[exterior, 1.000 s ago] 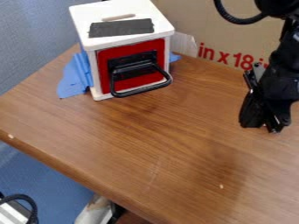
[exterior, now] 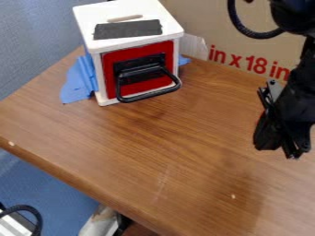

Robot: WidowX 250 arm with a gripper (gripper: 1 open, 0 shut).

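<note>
A white box [exterior: 92, 20] with a red front [exterior: 138, 66] and a black handle [exterior: 147, 96] stands at the back left of the wooden table [exterior: 147, 166]. A dark grey pad [exterior: 127, 29] and a light stick lie on its top. My black gripper [exterior: 281, 146] hangs over the table at the right edge of the view, apart from the box and pointing down; whether its fingers are open or shut is unclear.
A blue cloth [exterior: 76, 83] lies beside and behind the box. A cardboard sheet [exterior: 222, 23] with red print stands behind. The middle and front of the table are clear. The table's left edge drops to a blue floor with cables.
My gripper has moved slightly down in the view over the last second. The box and cloth have not moved.
</note>
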